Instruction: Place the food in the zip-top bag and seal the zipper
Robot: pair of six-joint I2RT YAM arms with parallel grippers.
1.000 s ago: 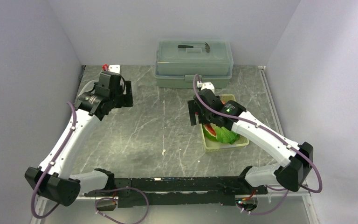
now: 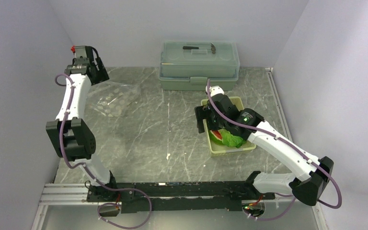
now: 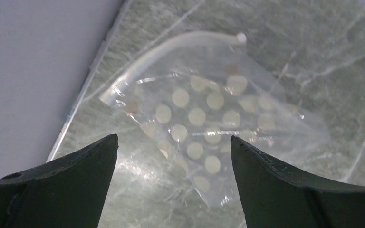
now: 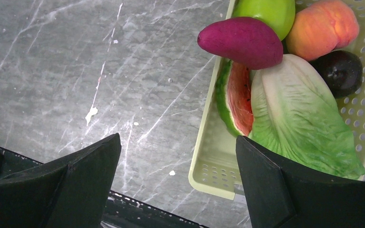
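A clear zip top bag (image 2: 115, 99) with pale dots lies on the table at the far left. Spread before my left gripper in the left wrist view, the bag (image 3: 204, 109) sits beyond the parted fingers, with nothing between them. Over the basket's left edge my right gripper hangs open and empty. Inside the basket lie a purple sweet potato (image 4: 241, 42), a watermelon slice (image 4: 237, 95), a lettuce leaf (image 4: 304, 109), a peach (image 4: 323, 27), a green fruit (image 4: 268, 13) and a dark avocado (image 4: 340, 73).
The pale green basket (image 4: 201, 142) stands at the right of the table. Behind it is a green lidded box (image 2: 199, 62) with a small hammer (image 2: 199, 47) on top. The table's middle is free; a wall (image 3: 38, 66) rises left of the bag.
My left arm has swung left and back, uncovering more of the bag in the top view. The right arm has shifted slightly to the right.
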